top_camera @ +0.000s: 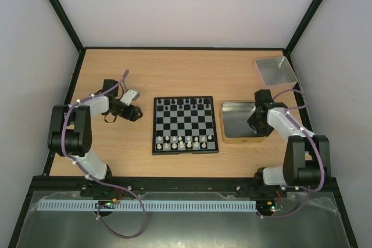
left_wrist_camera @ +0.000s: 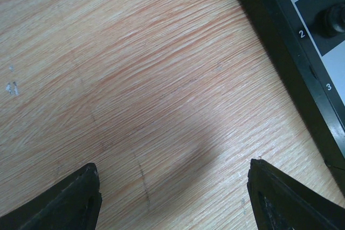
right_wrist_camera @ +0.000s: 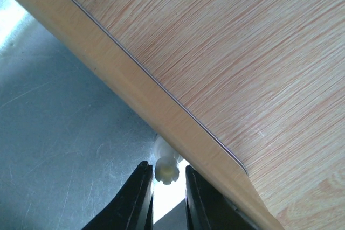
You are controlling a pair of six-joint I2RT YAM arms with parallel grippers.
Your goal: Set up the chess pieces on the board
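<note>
A white chess piece with a notched crown (right_wrist_camera: 167, 170) stands in the tray (right_wrist_camera: 145, 82), close against its tan wall. Around it in the right wrist view, my right gripper is open, one finger at either side and a gap showing on both. The chessboard (top_camera: 185, 125) lies mid-table, with white pieces (top_camera: 182, 143) along its near rows and black pieces (top_camera: 183, 103) along the far ones. My left gripper hovers over bare wood left of the board, fingers apart and empty. A black piece (left_wrist_camera: 335, 20) shows at the left wrist view's right edge.
The tray (top_camera: 243, 140) sits just right of the board; its visible floor looks mostly bare from above, though my right arm covers part. A second, pale bin (top_camera: 275, 71) stands at the back right. The table behind the board is clear.
</note>
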